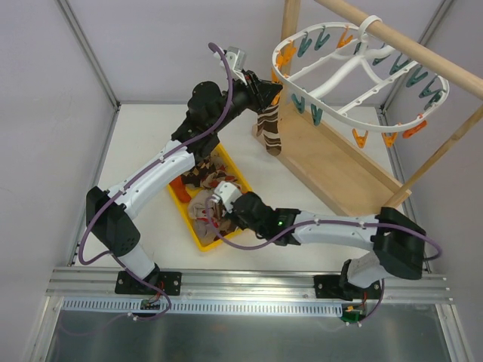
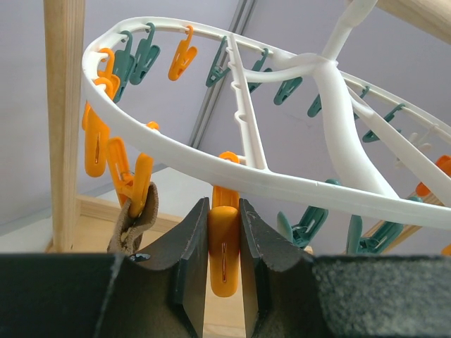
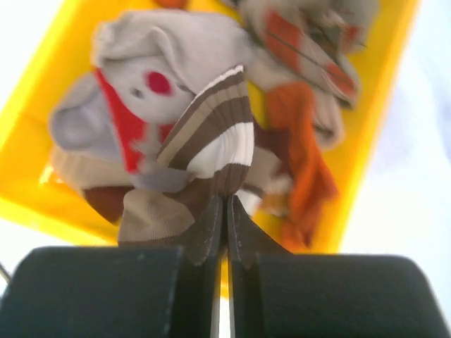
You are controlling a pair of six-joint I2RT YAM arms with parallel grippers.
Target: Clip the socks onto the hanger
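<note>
In the left wrist view, my left gripper is shut on an orange clip (image 2: 224, 264) hanging from the white hanger's rim (image 2: 190, 159). Beside it, another orange clip (image 2: 120, 169) has a brown sock (image 2: 130, 229) in its fingers; from above, this striped sock (image 1: 269, 130) dangles under the rim. Over the yellow bin (image 1: 198, 240), my right gripper is shut with a brown, tan and white striped sock (image 3: 225, 141) pinched at its fingertips. That sock looks sharp while the bin's contents are blurred.
Several other socks lie heaped in the bin, among them a grey one with red (image 3: 141, 91) and an orange one (image 3: 303, 162). More teal and orange clips line the hanger. A wooden stand (image 1: 343, 166) occupies the right; the table's front strip is clear.
</note>
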